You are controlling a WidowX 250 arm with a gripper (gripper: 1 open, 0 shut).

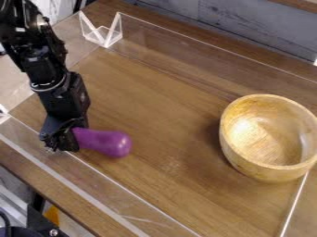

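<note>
My black gripper (65, 134) reaches down from the upper left to the near left part of the wooden table, shut on the end of a purple eggplant (104, 143). The eggplant lies low at the table surface, its rounded end pointing right; the fingertips are partly hidden around its narrow end.
A large pale wooden bowl (268, 162) stands on the right. A white wire-like holder (103, 30) is at the back left. The middle of the table (173, 93) is clear. The table's near edge runs along the lower left.
</note>
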